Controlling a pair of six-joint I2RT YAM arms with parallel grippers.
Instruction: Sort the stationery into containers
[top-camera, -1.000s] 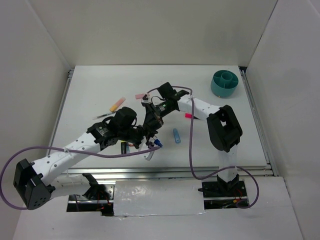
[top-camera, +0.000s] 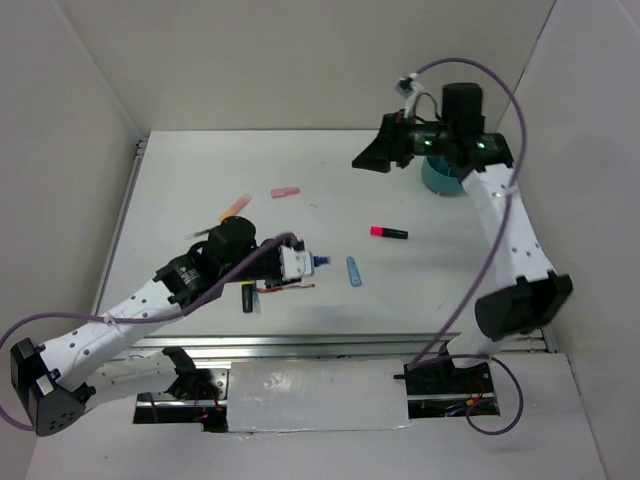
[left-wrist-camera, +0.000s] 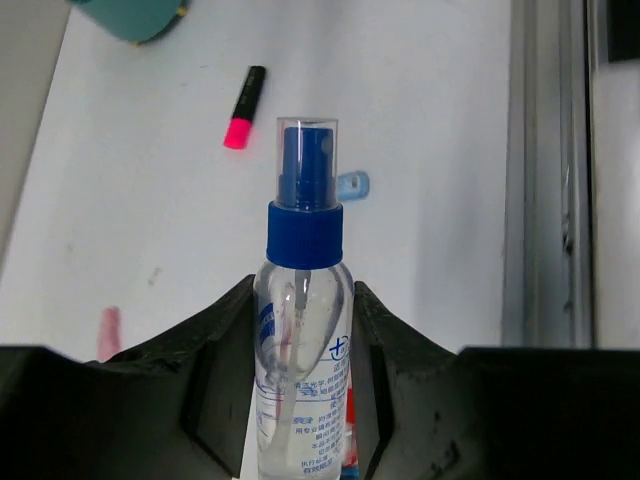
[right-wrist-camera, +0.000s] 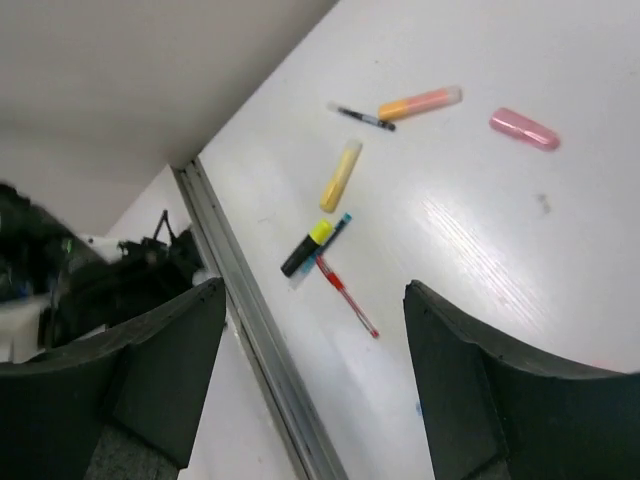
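My left gripper is shut on a clear spray bottle (left-wrist-camera: 305, 400) with blue top, held sideways; in the top view it is at the lower middle. My right gripper is open and empty, raised at the upper right in the top view, near the teal container (top-camera: 438, 178). A black-and-pink marker (top-camera: 390, 232), blue item (top-camera: 354, 272), pink item (top-camera: 285, 191), orange marker (right-wrist-camera: 420, 102), yellow marker (right-wrist-camera: 341, 176), black-and-yellow highlighter (right-wrist-camera: 305, 250), red pen (right-wrist-camera: 348, 298) and dark pen (right-wrist-camera: 366, 118) lie on the table.
The white table (top-camera: 330, 160) is clear at the back middle. Its metal front rail (top-camera: 330, 344) runs along the near edge, and walls stand at the back and sides. The right arm partly covers the container in the top view.
My right arm has moved away from beside the left gripper, up and to the right toward the container. My left gripper shifted slightly, still with the bottle.
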